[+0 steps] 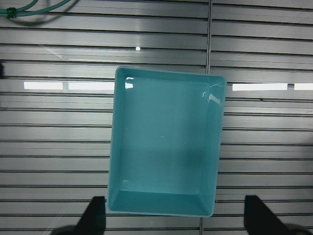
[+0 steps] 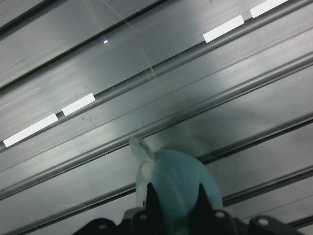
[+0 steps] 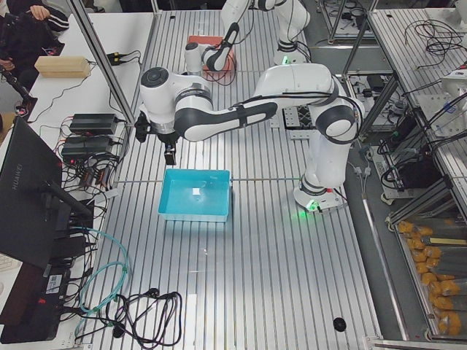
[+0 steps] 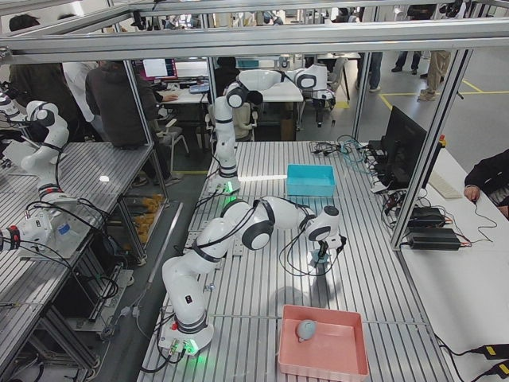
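My left gripper (image 3: pixel 170 157) hangs open above an empty teal tray (image 3: pixel 194 195) (image 4: pixel 310 180) (image 1: pixel 164 137). My right gripper (image 4: pixel 320 256) is low over the metal table, at a light blue soft object (image 4: pixel 320 261) (image 2: pixel 178 181) with a small loop or tail. The right fingers overlap this object in the right wrist view; whether they grip it I cannot tell. A pink tray (image 4: pixel 324 362) at the other end of the table holds a small grey-blue object (image 4: pixel 306 329).
Coiled cables (image 3: pixel 149 317) lie at the table's end beyond the teal tray. A monitor (image 3: pixel 29 219) and electronics line one side, beside an upright frame post (image 4: pixel 417 183). The table around the teal tray is mostly clear.
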